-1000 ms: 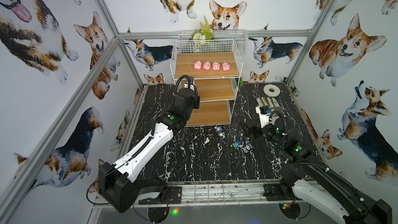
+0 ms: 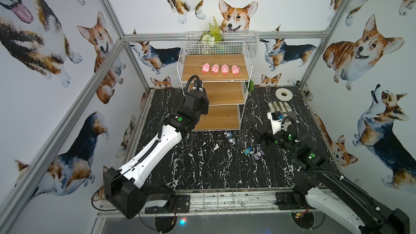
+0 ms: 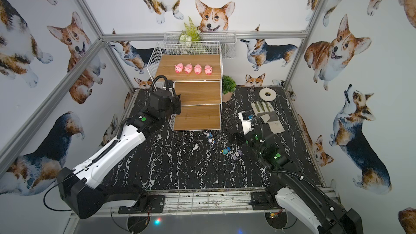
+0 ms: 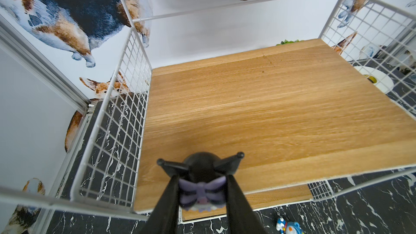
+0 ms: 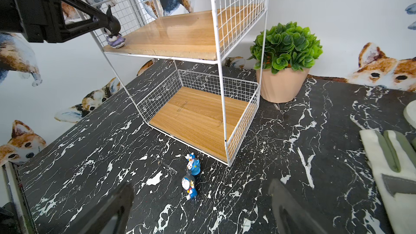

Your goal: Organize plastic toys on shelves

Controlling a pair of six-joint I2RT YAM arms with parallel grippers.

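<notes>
In the left wrist view my left gripper is shut on a dark toy with pointed ears and a purple body (image 4: 202, 162). The right wrist view has this black-and-purple toy (image 5: 115, 39) at the left front edge of the middle shelf board (image 5: 173, 30); whether it rests on the board I cannot tell. My right gripper stands open, nothing between its fingers. Two blue toys (image 5: 192, 166) lie on the table before the bottom shelf (image 5: 199, 112). Several pink pigs (image 2: 215, 68) stand in a row on the top shelf (image 2: 195, 62).
A blue toy (image 2: 247, 150) and a purplish toy (image 2: 258, 153) lie close to the right gripper. White wire sides (image 4: 117, 138) bound the shelf. A potted plant (image 5: 286, 60), gloves (image 5: 390, 164) and a tape roll (image 2: 283, 94) occupy the right. The front left table is clear.
My left gripper has tipped and shifted slightly at the middle shelf's left side. The shelf unit has moved a tiny bit to the left. My right arm looks still.
</notes>
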